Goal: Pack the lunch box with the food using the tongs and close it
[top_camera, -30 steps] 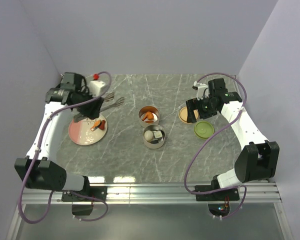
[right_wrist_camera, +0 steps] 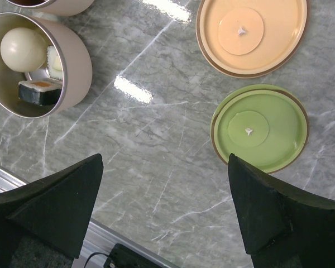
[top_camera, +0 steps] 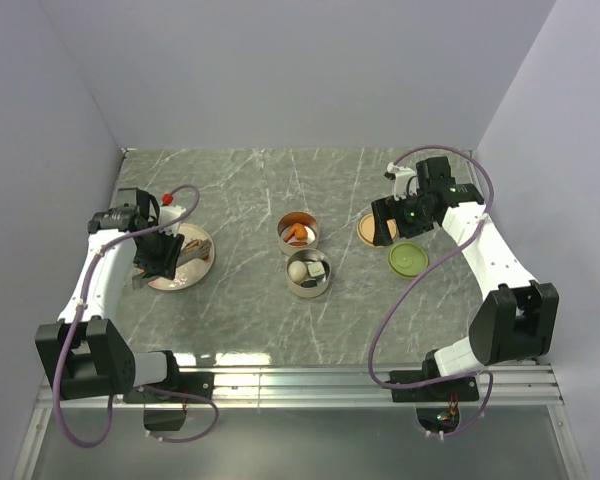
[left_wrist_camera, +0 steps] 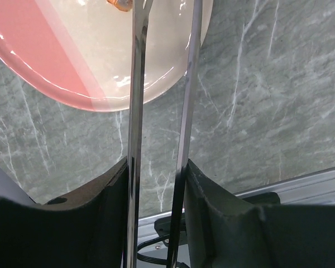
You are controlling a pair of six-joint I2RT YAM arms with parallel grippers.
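Note:
Long metal tong fingers of my left gripper [top_camera: 196, 249] reach down over the pink and cream plate [left_wrist_camera: 95, 61] on the left. Their rods stand a narrow gap apart in the left wrist view, with the tips out of frame. At the top edge there, an orange-brown food piece [left_wrist_camera: 121, 4] shows beside the left rod. Whether food sits between the tips is hidden. Two round boxes stand mid-table: one [top_camera: 282, 243] with orange food, the other [right_wrist_camera: 77, 70] with an egg and sushi. My right gripper is open and empty above the table.
Below the right arm lie an orange lid [right_wrist_camera: 273, 33] and a green lid [right_wrist_camera: 287, 125], side by side. Bare marble [top_camera: 245, 200] stretches between the plate and the boxes. A metal rail [top_camera: 310, 375] runs along the front edge.
From above the plate's far side, my left gripper has come down over the food. Its widely spread tong tips have drawn close together. The right arm, boxes and lids have stayed put.

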